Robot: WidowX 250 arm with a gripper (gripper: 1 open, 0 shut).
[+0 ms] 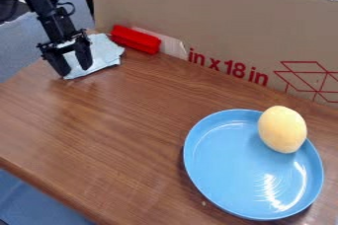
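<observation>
My black gripper (69, 57) is at the upper left of the table, low over a pale folded cloth (101, 51) and pressed on or against it; whether its fingers are open or shut on the cloth is too small to tell. A red cylindrical object (136, 38) lies just right of the cloth, against the cardboard. At the lower right sits a blue plate (231, 170), with a pale yellow egg-shaped object (282, 129) on its upper right part.
A cardboard wall (231, 27) runs along the back of the wooden table (119, 140). The middle and front left of the table are bare. The table's left edge drops to a grey and blue area.
</observation>
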